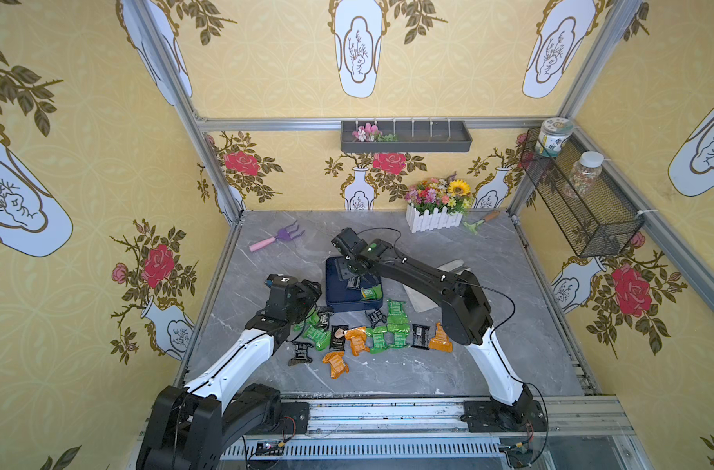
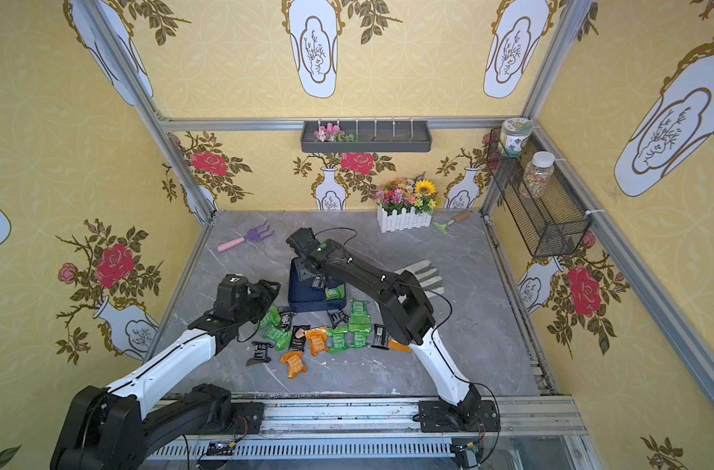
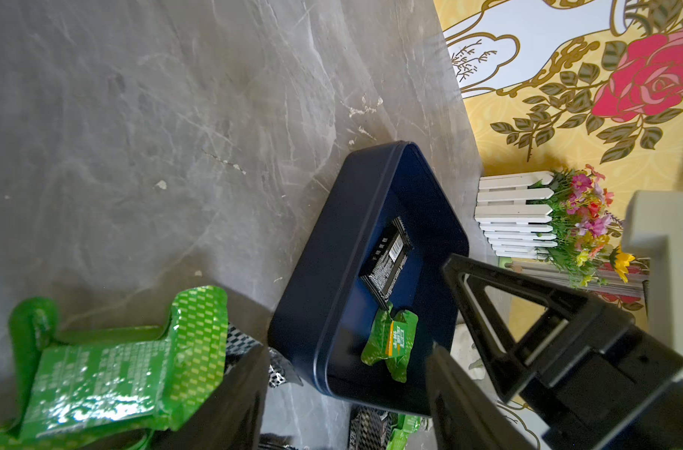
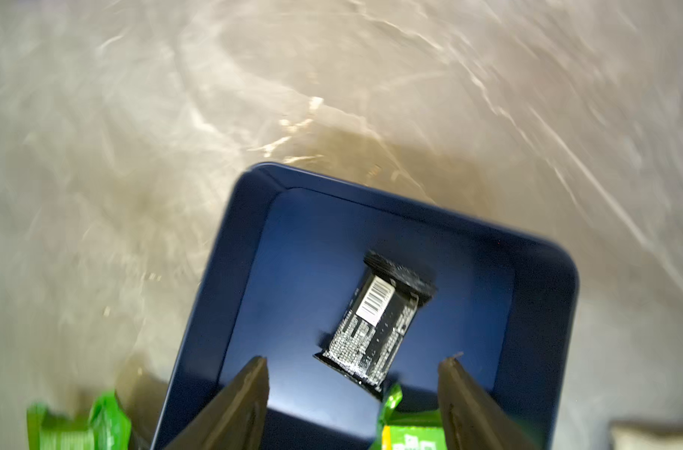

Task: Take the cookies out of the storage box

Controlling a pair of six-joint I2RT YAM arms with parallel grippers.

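Note:
The navy storage box [image 1: 353, 297] stands mid-table. Inside lie a black cookie packet [image 4: 367, 330] and a green one [image 3: 390, 341]. My right gripper hangs open over the box, nothing between its fingers, with the black packet just beyond its fingertips. My left gripper is left of the box, its fingertips apart with nothing seen held, near a green packet [image 3: 109, 375] on the table.
Several green, black and orange packets lie along the box's front. A glove [image 2: 423, 278] lies to the right, a pink fork [image 1: 267, 241] back left, a flower planter [image 1: 434, 217] at the back. The table behind the box is clear.

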